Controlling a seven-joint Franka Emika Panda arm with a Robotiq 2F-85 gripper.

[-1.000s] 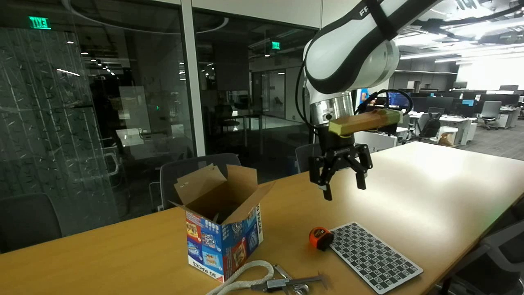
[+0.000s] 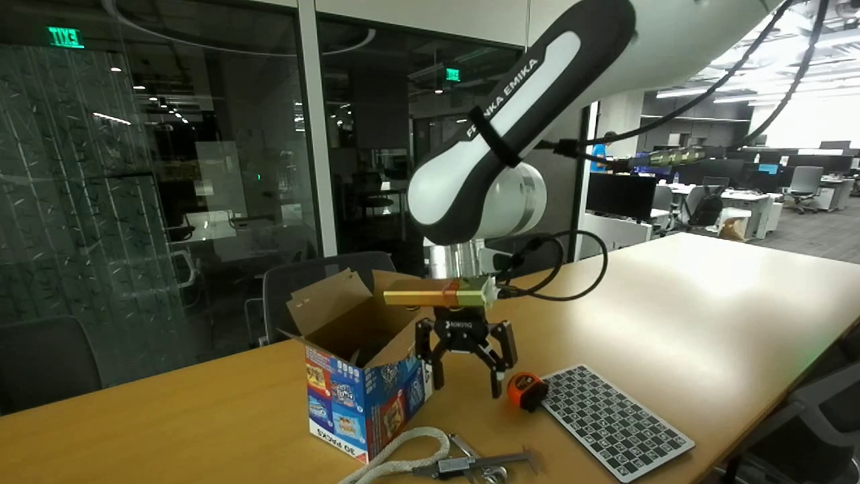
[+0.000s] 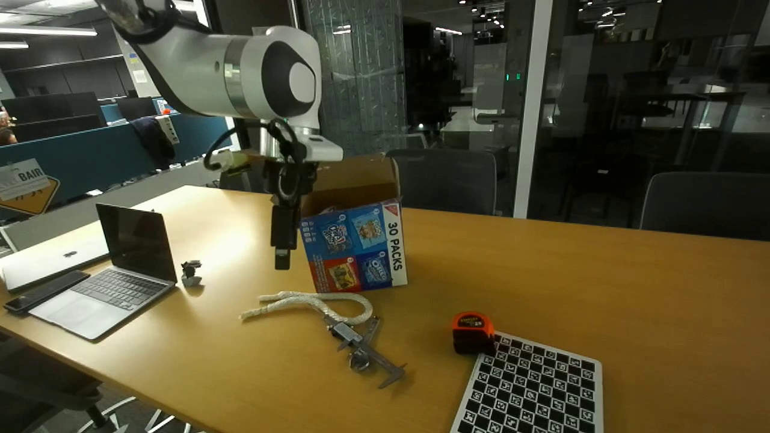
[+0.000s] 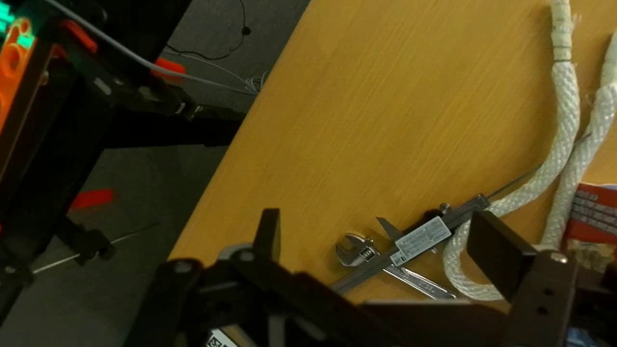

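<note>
My gripper [image 2: 467, 388] stands open above the table, its fingers empty, just beside the open cardboard snack box [image 2: 338, 411]. In the wrist view, a grey caliper [image 4: 422, 240] and an adjustable wrench [image 4: 419, 281] lie between and beyond my fingers. The caliper crosses over the wrench. A white rope [image 4: 564, 110] loops at the caliper's end, close to the box. An orange and black tape measure [image 3: 473, 332] sits by the corner of a checkered board [image 3: 538, 382]. The inside of the box is mostly hidden.
A laptop [image 3: 123, 281] stands open at the left in exterior view 2, with a small dark object [image 3: 191, 274] beside it. Chairs [image 3: 447, 180] line the far side. Much of the table [image 3: 577, 274] is bare, and its edge shows in the wrist view.
In exterior view 1, my gripper has moved left and down, from over the table's right part to beside the snack box. It remains open; the objects on the table have not moved.
</note>
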